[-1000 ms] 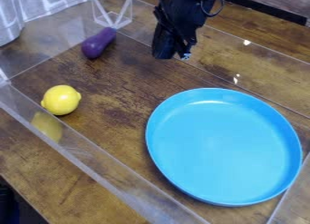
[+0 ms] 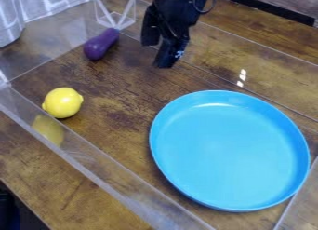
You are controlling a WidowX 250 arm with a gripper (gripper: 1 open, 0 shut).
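Observation:
The black gripper (image 2: 161,49) hangs at the top centre, fingers pointing down over bare wood, open with nothing seen between them. To its left lies a purple eggplant (image 2: 100,47). A yellow lemon (image 2: 62,102) rests at the lower left. A large blue plate (image 2: 230,150) takes up the lower right, in front of the gripper.
Clear plastic walls (image 2: 99,169) run along the front left and right edge. A small clear rack (image 2: 115,12) stands behind the eggplant. The wooden middle between lemon, plate and gripper is free.
The gripper has shifted a little to the left and down over the last second. The eggplant, lemon and plate have stayed put.

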